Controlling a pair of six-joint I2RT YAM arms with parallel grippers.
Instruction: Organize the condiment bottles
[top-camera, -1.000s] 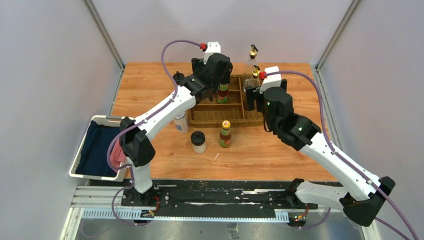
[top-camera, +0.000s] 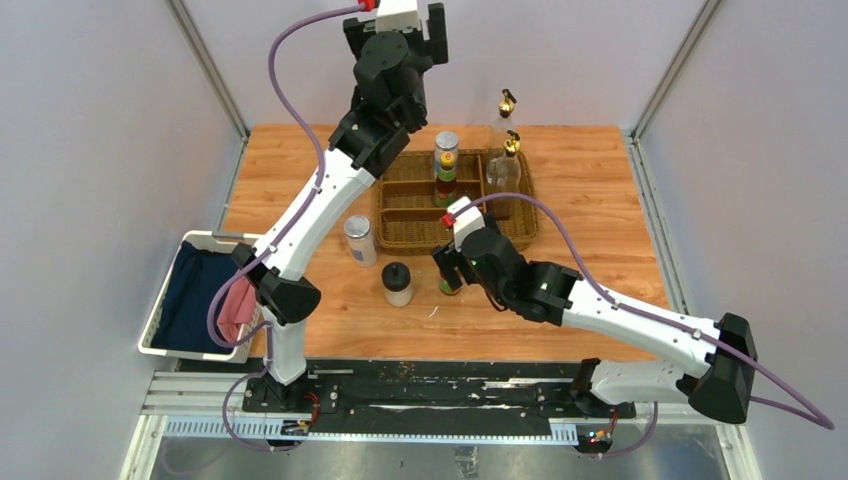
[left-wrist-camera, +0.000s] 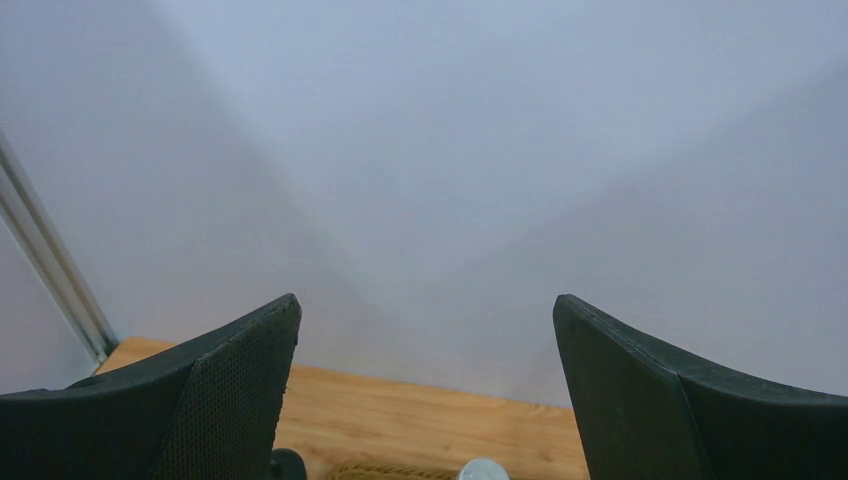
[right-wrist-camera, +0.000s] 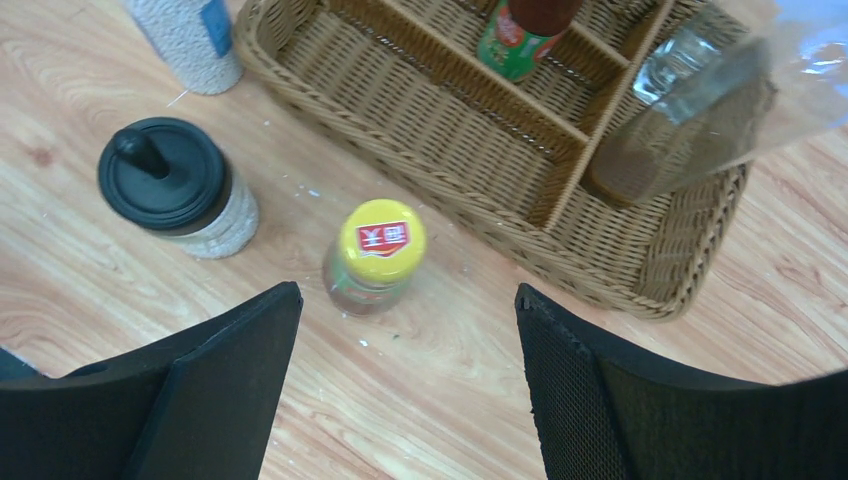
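A sauce bottle with a yellow cap (right-wrist-camera: 383, 243) stands on the table in front of the wicker basket (top-camera: 408, 232). Over it is my right gripper (top-camera: 449, 265), its fingers apart on either side in the right wrist view and nothing held. From above, only the bottle's lower edge shows. My left gripper (top-camera: 397, 30) is open and empty beyond the basket, facing the back wall. In the basket are a grey-lidded shaker (top-camera: 446, 146), another sauce bottle (top-camera: 446, 184) and a glass pump bottle (top-camera: 504, 174). A white shaker (top-camera: 360, 241) and a black-lidded jar (top-camera: 397, 284) stand outside it.
A second pump bottle (top-camera: 500, 125) is at the basket's back right edge. Behind the left arm, another black cap (left-wrist-camera: 287, 465) shows in the left wrist view. A white bin (top-camera: 160, 300) with cloths sits at the left. The table's right side is bare.
My left gripper has drawn back from the basket toward the far wall, uncovering the grey-lidded shaker. My right gripper has moved left and frontward, over the yellow-capped bottle.
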